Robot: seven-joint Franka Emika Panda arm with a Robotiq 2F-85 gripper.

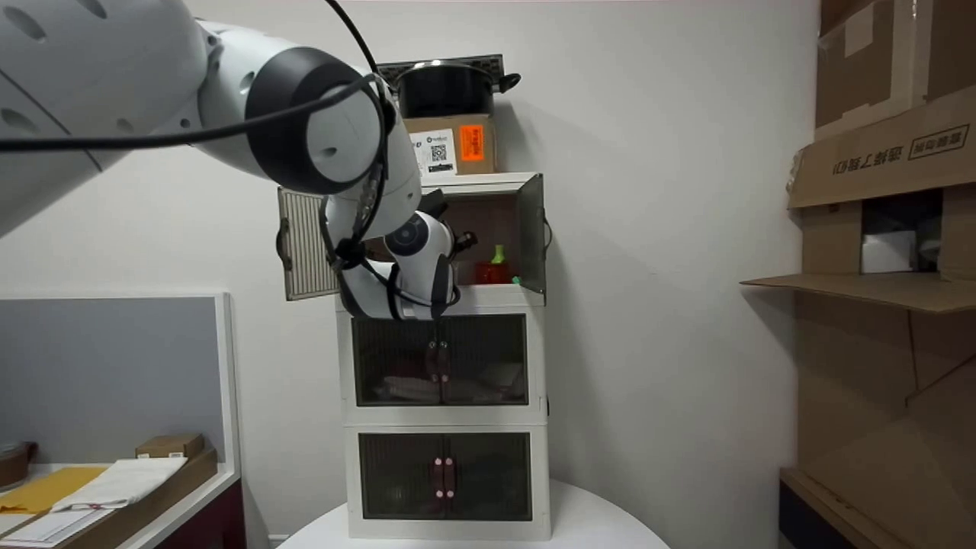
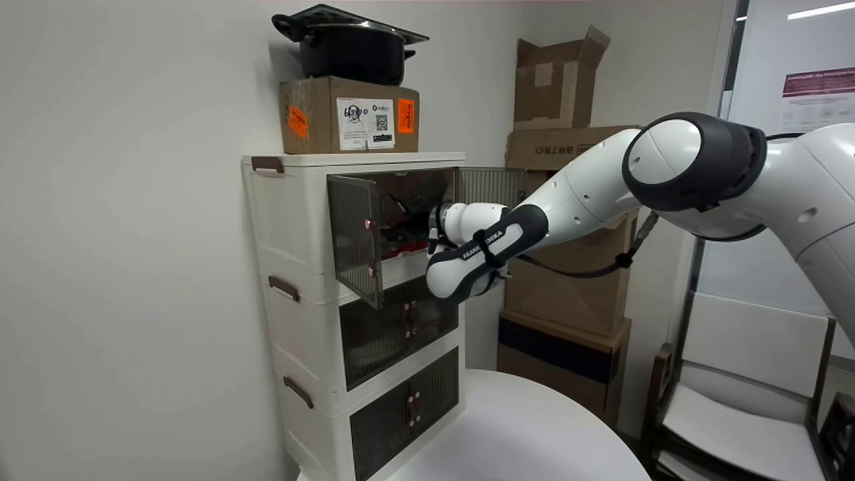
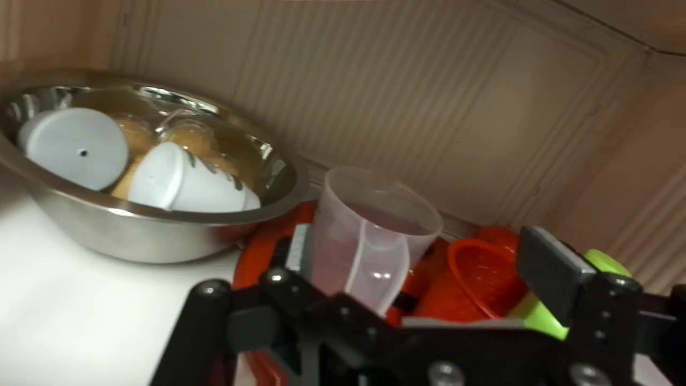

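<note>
Inside the open top compartment of the cabinet, my gripper stands open. In the wrist view a translucent plastic cup shows between its fingers, close beside the left one; whether they touch I cannot tell. Nothing is gripped. A red mug stands upright near the right finger, with a bright green object partly hidden behind that finger. Left of the gripper sits a steel bowl holding two white cups and some tan items under clear plastic. Both exterior views hide the fingertips.
Compartment walls surround the gripper closely, with the back panel behind the cup. Both top doors hang open, one on each side of the arm. White shelf surface is bare in front of the bowl. A cardboard box and black pot rest on top.
</note>
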